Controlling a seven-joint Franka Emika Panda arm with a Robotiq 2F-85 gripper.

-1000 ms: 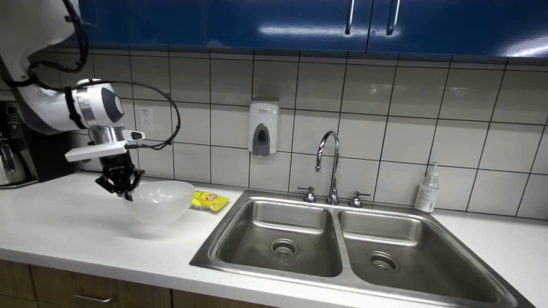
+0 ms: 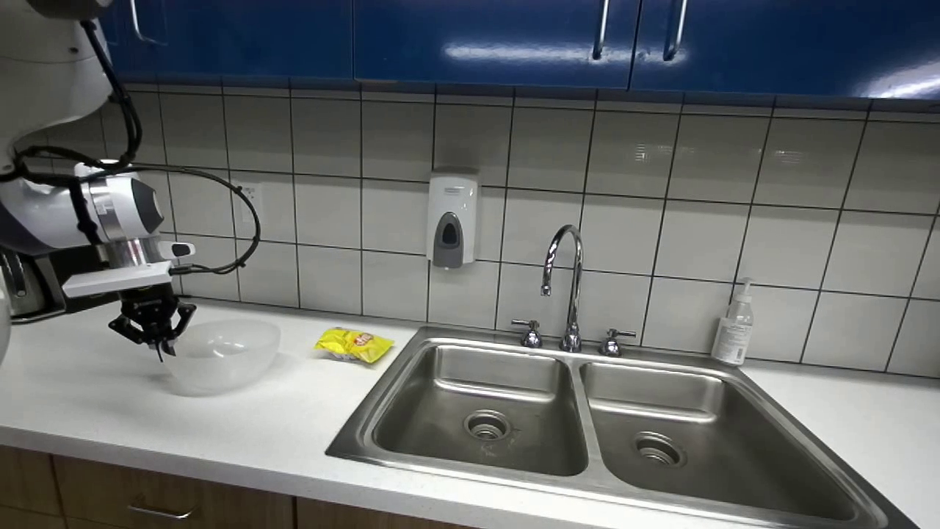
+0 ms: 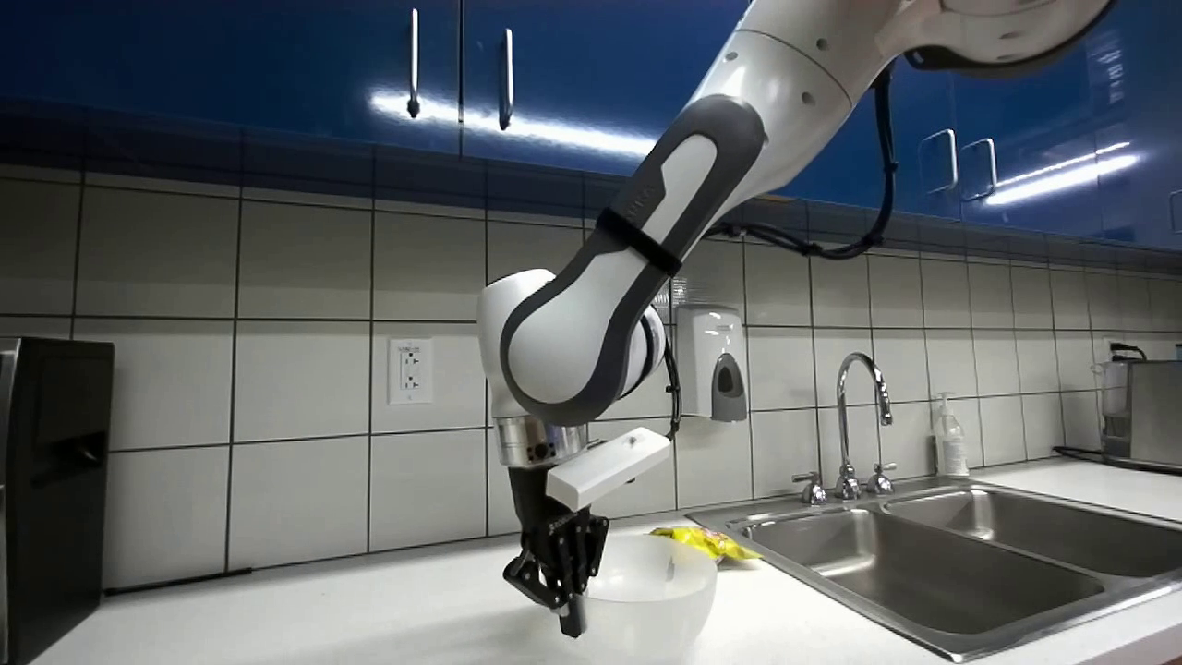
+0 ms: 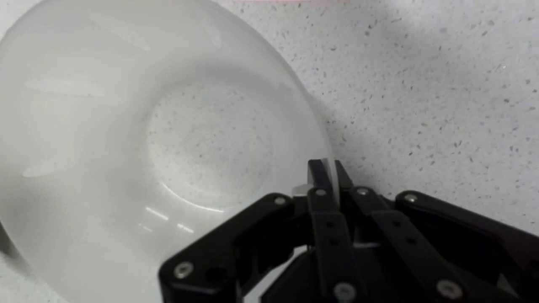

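A translucent white bowl [image 2: 230, 357] stands upright at the left part of the counter, empty inside. My gripper [image 2: 164, 351] is at its left rim, shut on the bowl's wall. In the wrist view the bowl [image 4: 212, 136] fills the left side, and its thin rim runs between the two fingertips of the gripper, one inside and one outside. From the second exterior view the gripper [image 3: 572, 621] points down at the near-left edge of the bowl [image 3: 648, 615]. Whether the bowl's base touches the counter is hard to tell.
A yellow snack packet [image 2: 354, 344] lies right of the bowl, near the sink [image 2: 414, 353] with its faucet [image 2: 574, 282]. A dark appliance [image 3: 55, 477] stands at the far left. The counter [image 2: 291, 423] in front of the bowl is clear.
The bowl has moved left and looks lower, with my gripper on its rim. A wider gap now separates it from the yellow packet, which has stayed put.
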